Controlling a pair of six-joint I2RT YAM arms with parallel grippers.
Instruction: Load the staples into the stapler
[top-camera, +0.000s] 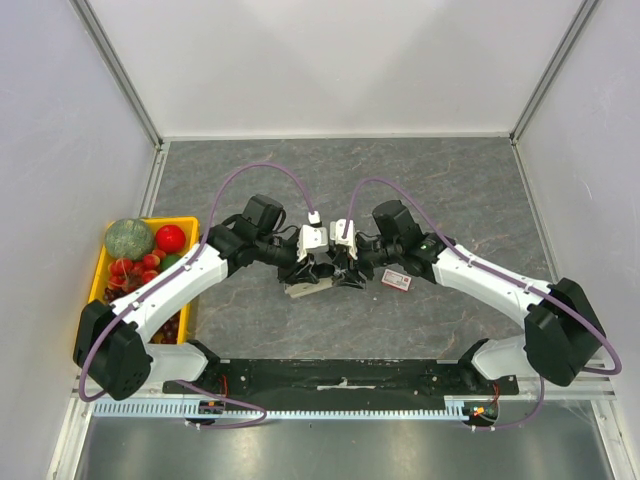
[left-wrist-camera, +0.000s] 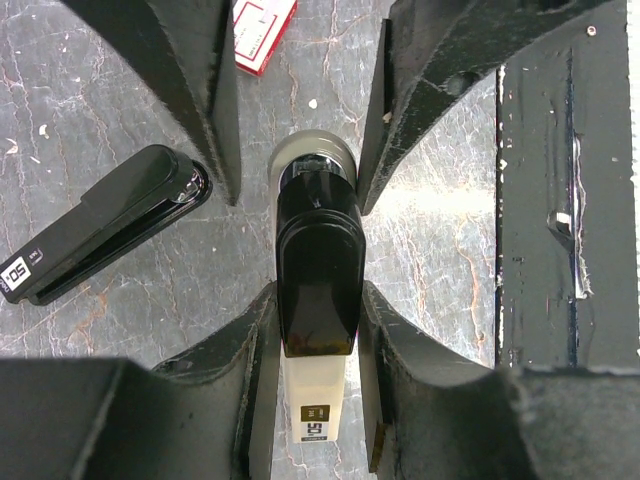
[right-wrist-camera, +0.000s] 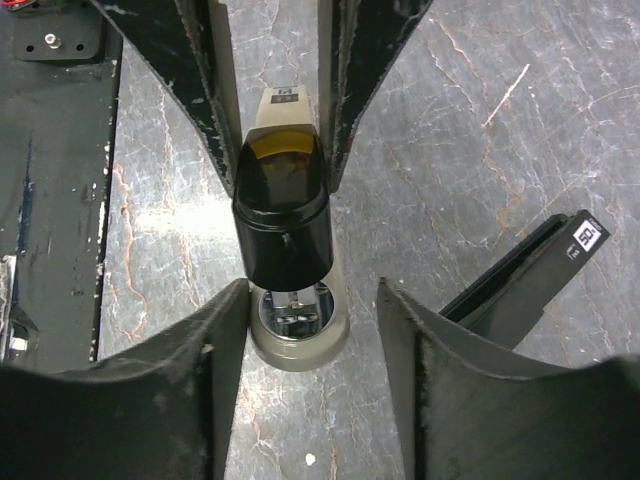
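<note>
Both grippers meet at the table's centre. In the left wrist view my left gripper is shut on a black-topped stapler (left-wrist-camera: 318, 265) with a light base (left-wrist-camera: 313, 405). My right gripper is part open around the stapler's near end, where a metal part shows under the black top; whether its fingers touch it is unclear. A second, all-black stapler (left-wrist-camera: 110, 225) lies on the table beside them. A small red-and-white box (top-camera: 396, 281), likely of staples, lies right of the grippers.
A yellow crate (top-camera: 101, 275) of fruit and vegetables stands at the left. The back of the grey table (top-camera: 330, 170) is clear.
</note>
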